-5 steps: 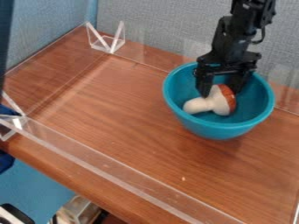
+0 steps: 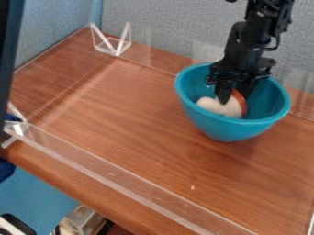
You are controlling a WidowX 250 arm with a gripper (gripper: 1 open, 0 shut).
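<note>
A teal bowl (image 2: 208,127) sits at the right of the wooden table. Inside it lies a cream toy mushroom (image 2: 221,106) with a red-orange cap. The black gripper (image 2: 230,90) reaches down into the bowl from the top, its fingers shut on the mushroom at the cap's upper side, which they partly hide.
The wooden table (image 2: 110,119) is clear left of the bowl. Clear plastic edging runs along its sides, with a clear plastic bracket (image 2: 110,44) at the back left. A grey padded wall stands behind.
The gripper has come lower and a little forward onto the mushroom, which has shifted slightly in the bowl and is now more covered by the fingers.
</note>
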